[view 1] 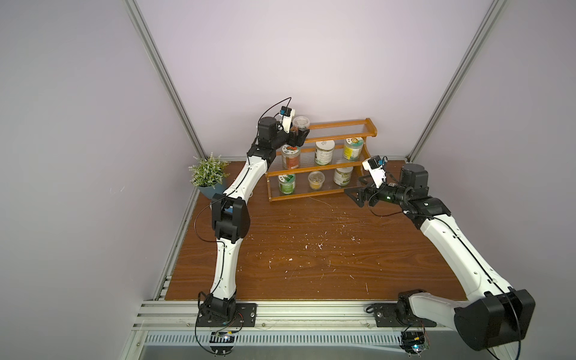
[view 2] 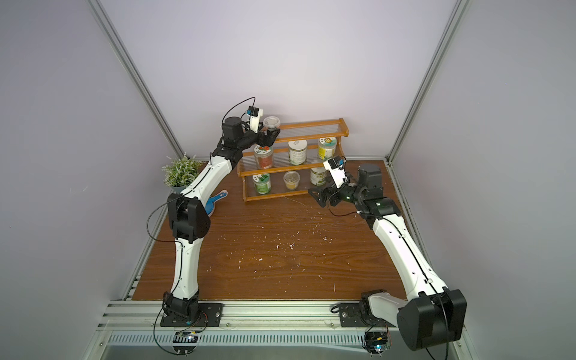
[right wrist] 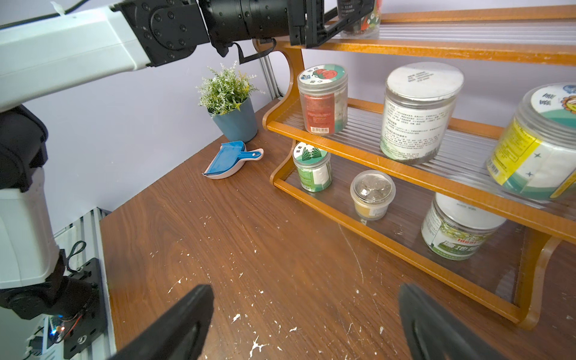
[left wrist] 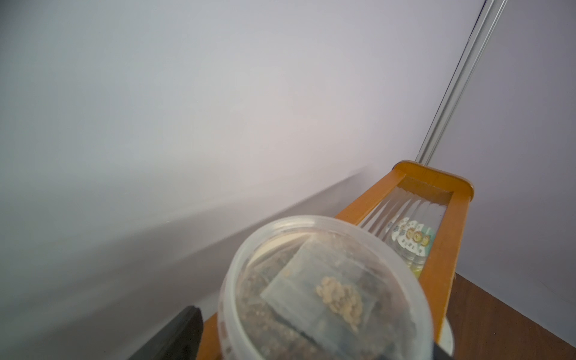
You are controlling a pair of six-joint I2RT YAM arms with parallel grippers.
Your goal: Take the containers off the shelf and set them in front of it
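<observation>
A clear jar of brownish contents with a translucent lid, the seed jar (left wrist: 324, 294), stands at the left end of the top shelf. Through its lid a small packet shows. My left gripper (view 1: 301, 138) is at this jar, with the jar between its fingers. One finger (left wrist: 177, 336) lies left of the jar with a small gap to it; the other is mostly hidden by the jar. Part of the jar (right wrist: 364, 25) also shows beyond the left gripper in the right wrist view. My right gripper (view 1: 361, 196) stands open and empty in front of the rack's right side.
The wooden rack (right wrist: 414, 171) carries several other jars on its lower two levels; the top level is bare to the right of the seed jar. A potted plant (right wrist: 231, 108) and a blue dustpan (right wrist: 228, 159) stand left of it. The table's middle holds only small scraps.
</observation>
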